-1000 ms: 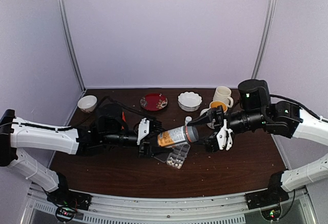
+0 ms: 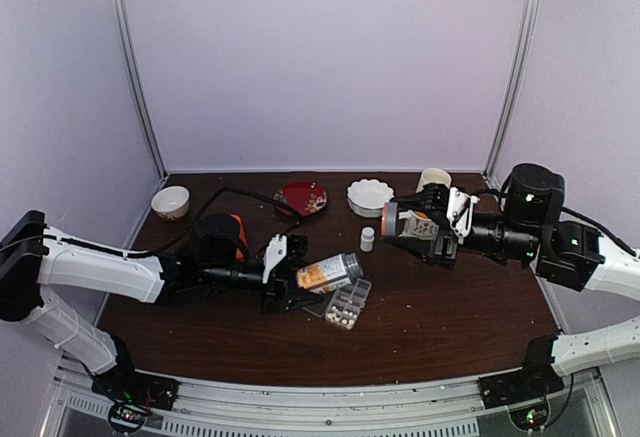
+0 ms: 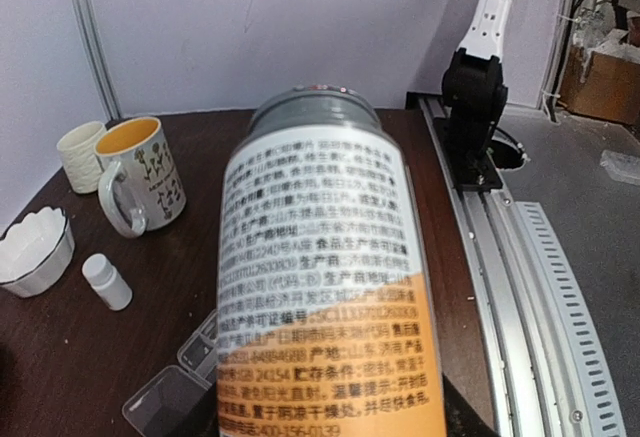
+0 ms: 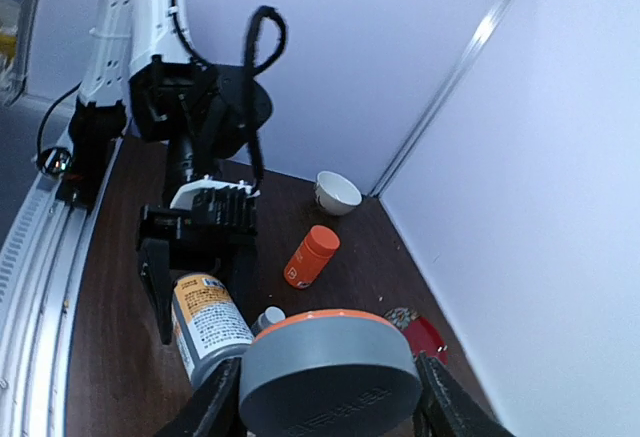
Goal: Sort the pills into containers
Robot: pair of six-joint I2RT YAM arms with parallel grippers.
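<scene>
In the top view my left gripper (image 2: 302, 279) is closed around an orange-and-white labelled pill bottle (image 2: 325, 273), which is tilted with its neck toward the right. That bottle (image 3: 325, 257) fills the middle of the left wrist view. A round grey lid with an orange rim (image 4: 330, 377) sits between the fingers of my right gripper, well apart from the bottle. Below the bottle lies a clear divided pill box (image 2: 347, 307) with pale pills in some compartments. The bottle's inside is hidden.
A small white bottle (image 2: 367, 239) stands behind the pill box. At the back are a white bowl (image 2: 371, 195), a red plate (image 2: 301, 197), a cream mug (image 2: 435, 178) and a patterned mug (image 3: 143, 172). An orange bottle (image 4: 311, 256) stands behind the left arm. The front right table is clear.
My right gripper has come away from the bottle's end, moving right and up with the grey lid, and has turned. The left gripper and bottle have shifted slightly left.
</scene>
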